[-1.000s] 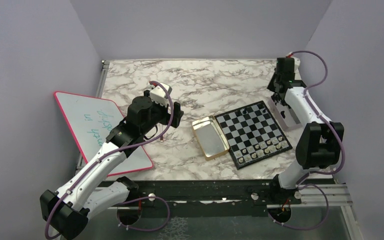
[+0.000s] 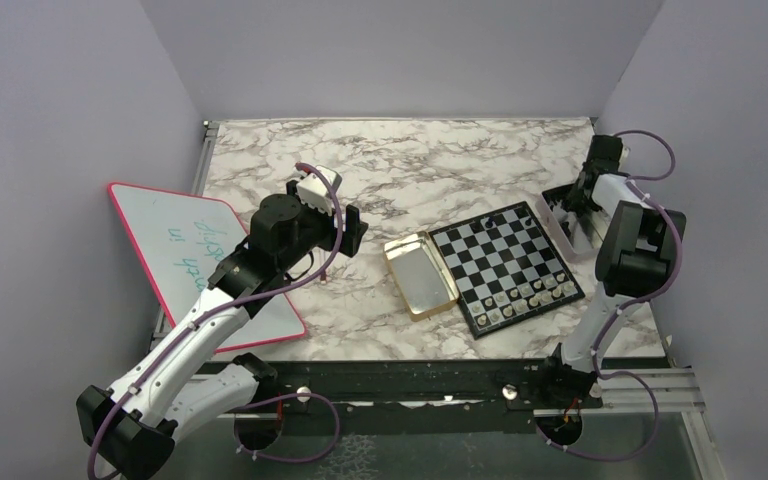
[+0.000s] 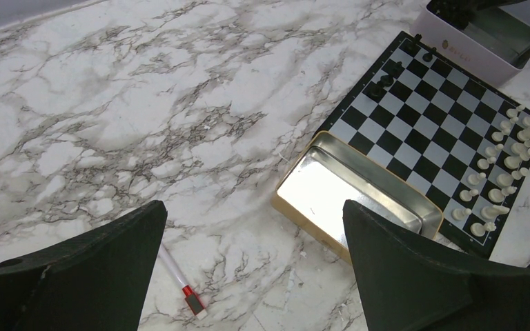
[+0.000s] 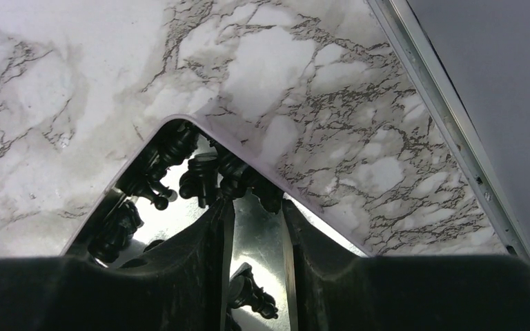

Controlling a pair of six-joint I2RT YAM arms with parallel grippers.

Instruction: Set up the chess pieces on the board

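Note:
The checkered board point(image 2: 487, 255) lies at the right of the table. White pieces point(image 3: 504, 179) stand in two rows along its near side; several black pieces point(image 3: 386, 81) stand toward the far side. Loose black pieces point(image 4: 200, 178) lie jumbled in the pale bin point(image 4: 321, 217) beside the board. My right gripper is part open over the bin, its fingertips close to a black piece point(image 4: 269, 196) by the wall; contact cannot be told. Over the table, my left gripper stands wide open and empty.
An empty gold-rimmed tin point(image 3: 328, 234) touches or nearly touches the board's left edge. A marker point(image 3: 176, 269) lies on the table below the left gripper. A whiteboard point(image 2: 190, 270) lies at the left. The far table is clear.
My right arm has swung to the right and slightly toward the near side, bringing its gripper over the bin. The left arm and the board's pieces look unchanged.

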